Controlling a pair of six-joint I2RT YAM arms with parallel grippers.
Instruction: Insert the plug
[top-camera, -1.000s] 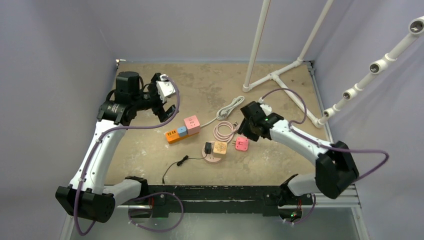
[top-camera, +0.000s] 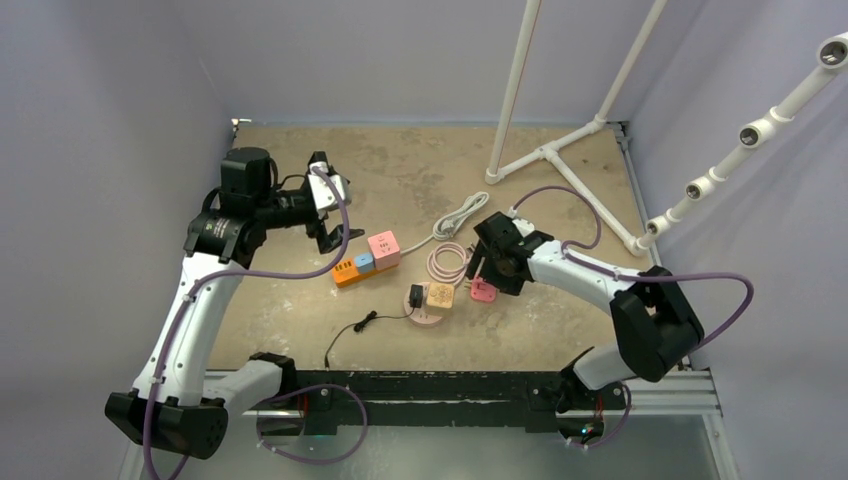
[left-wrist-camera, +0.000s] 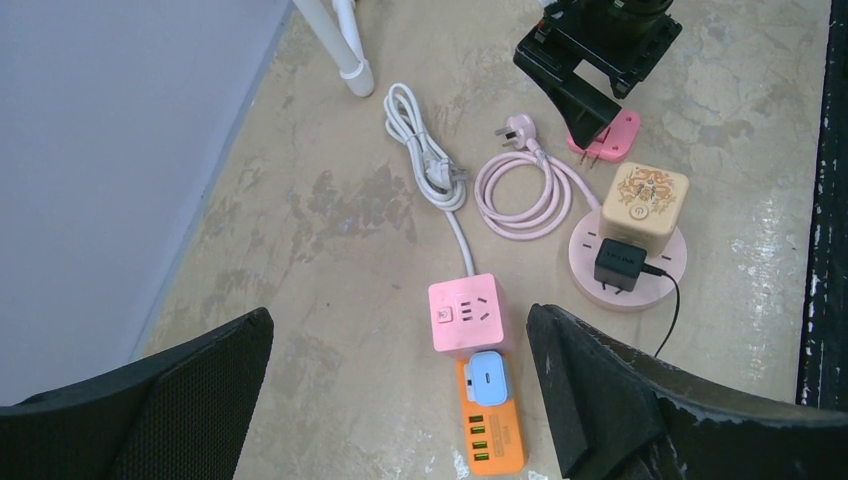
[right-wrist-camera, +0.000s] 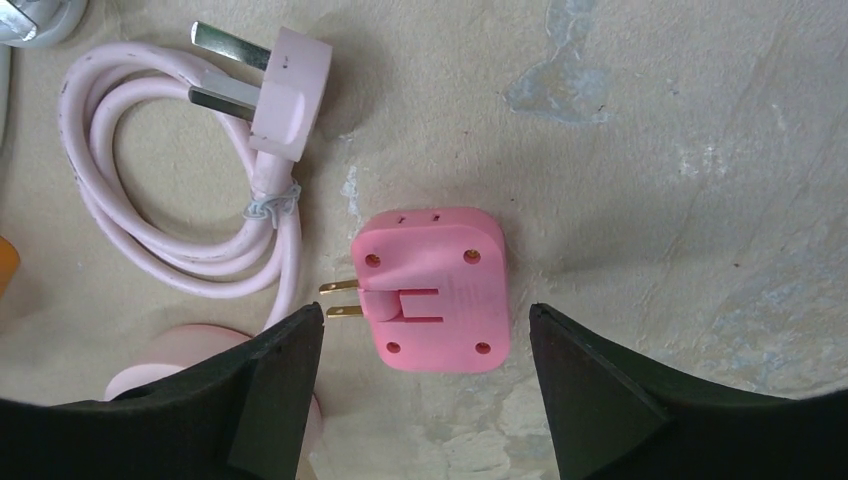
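Note:
A pink square plug (right-wrist-camera: 440, 280) lies on the floor, its two prongs pointing left in the right wrist view. My right gripper is open directly over it, fingers either side, nothing held. My left gripper is open and empty above a power strip with a pink cube socket (left-wrist-camera: 465, 310), a blue section (left-wrist-camera: 487, 378) and an orange USB block (left-wrist-camera: 492, 440). A round pink socket base (left-wrist-camera: 585, 265) carries a beige cube (left-wrist-camera: 645, 195) and a black adapter (left-wrist-camera: 620, 258).
A pale pink coiled cord with plug (right-wrist-camera: 290, 95) lies beside the pink plug; a white coiled cable (top-camera: 460, 212) is behind. White pipe framework (top-camera: 590, 190) stands at back right. The floor at far left and back is fairly clear.
My right arm has shifted and its gripper now sits lower over the pink plug, covering more of it in the top view. The left arm has moved slightly.

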